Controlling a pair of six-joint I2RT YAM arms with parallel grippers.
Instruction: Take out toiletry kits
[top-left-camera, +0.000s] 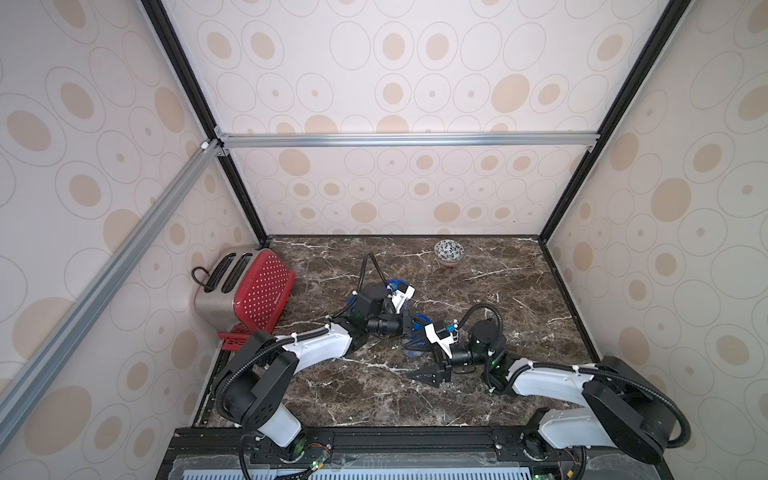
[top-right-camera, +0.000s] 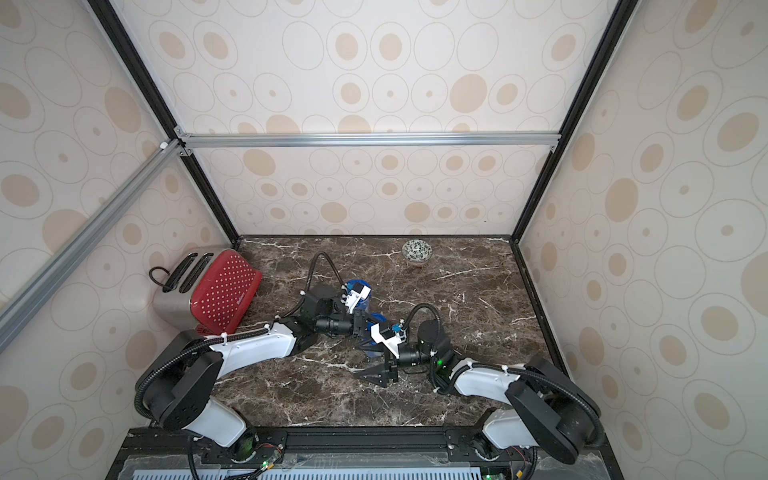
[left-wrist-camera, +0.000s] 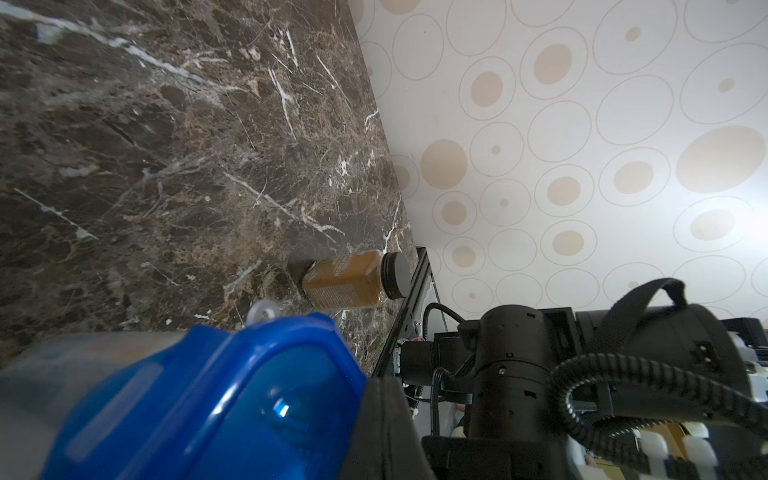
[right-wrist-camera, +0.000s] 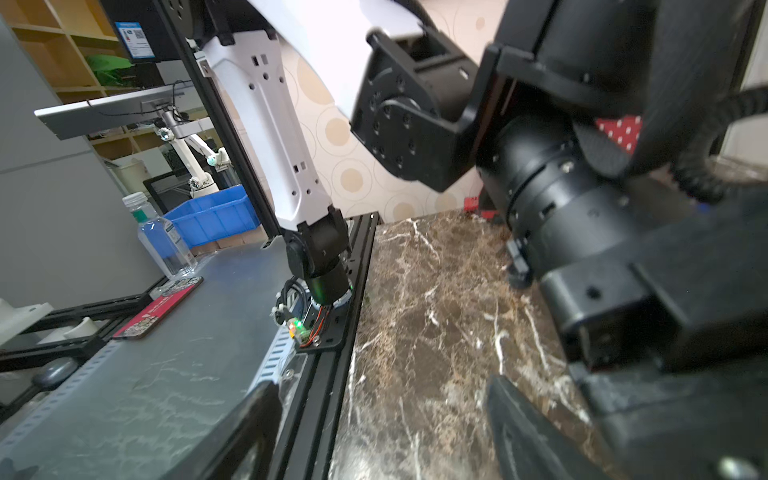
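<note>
A blue and translucent case (left-wrist-camera: 208, 408) fills the lower left of the left wrist view, its glossy blue rim and hollow inside facing up. In both top views, blue parts (top-left-camera: 396, 284) show behind the left wrist and between the two grippers; the arms cover much of the rest. My left gripper is shut right beside the blue rim; whether it touches the rim cannot be made out. Close in front of the case, my right gripper stands open, only marble counter and its front edge behind the gap between its fingers.
A red dotted toaster (top-left-camera: 264, 292) stands at the left wall. Near the back lies a patterned bowl (top-left-camera: 449, 253). The left wrist view shows a brown jar (left-wrist-camera: 344, 280) with a black lid. The two wrists are close together; the counter's right side (top-left-camera: 532, 312) is clear.
</note>
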